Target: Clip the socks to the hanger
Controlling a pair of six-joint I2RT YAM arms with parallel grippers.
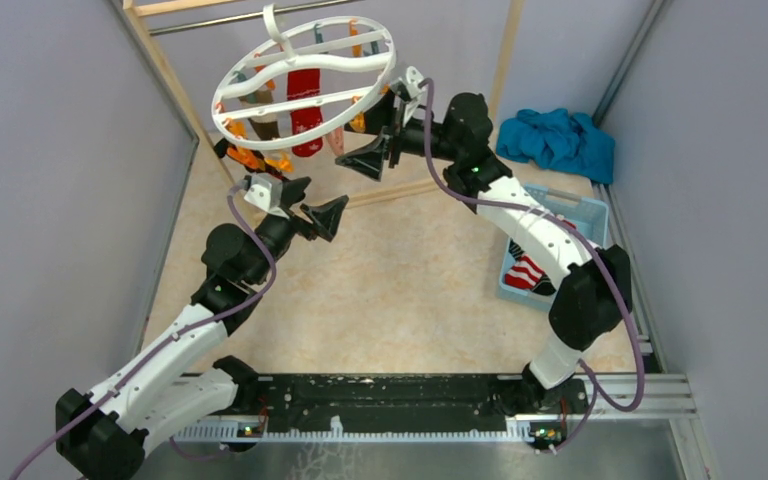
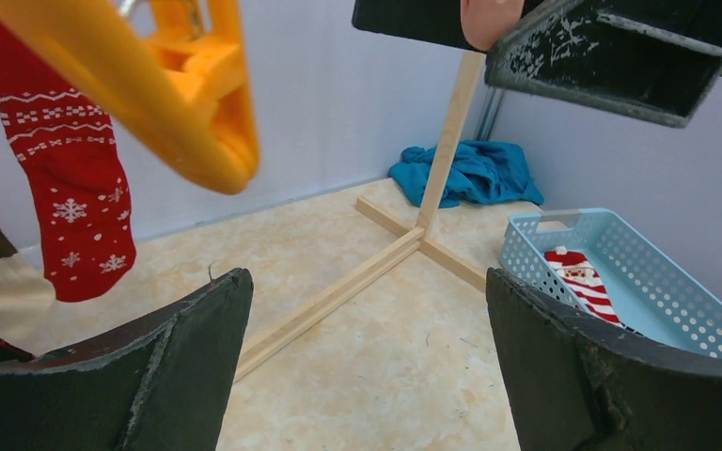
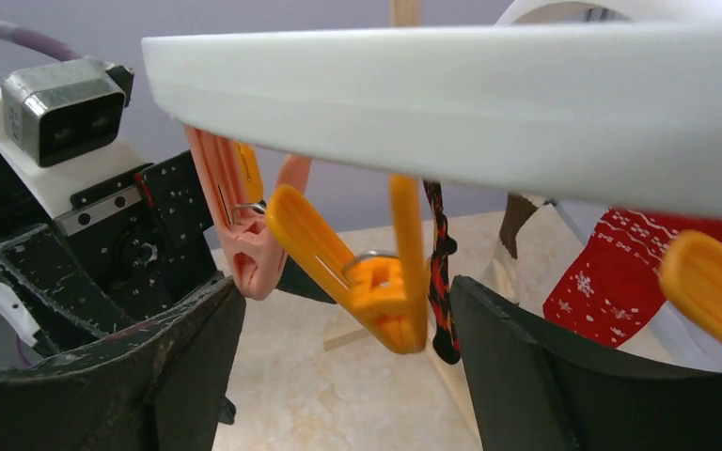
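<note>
The white round hanger (image 1: 303,140) hangs at the back, with orange and pink clips. Socks hang beneath it: a red snowflake sock (image 1: 305,105), also at the left of the left wrist view (image 2: 75,216), and darker ones. My left gripper (image 1: 315,210) stands open and empty below the hanger's front left. My right gripper (image 1: 380,150) is open at the hanger's right side, with nothing seen between its fingers. In the right wrist view an orange clip (image 3: 385,310) and a pink clip (image 3: 244,244) hang just beyond its fingers.
A blue basket (image 1: 585,215) with striped socks stands at the right. A teal cloth (image 1: 555,140) lies behind it. A wooden frame surrounds the hanger, with beams along the floor. The middle of the floor is clear.
</note>
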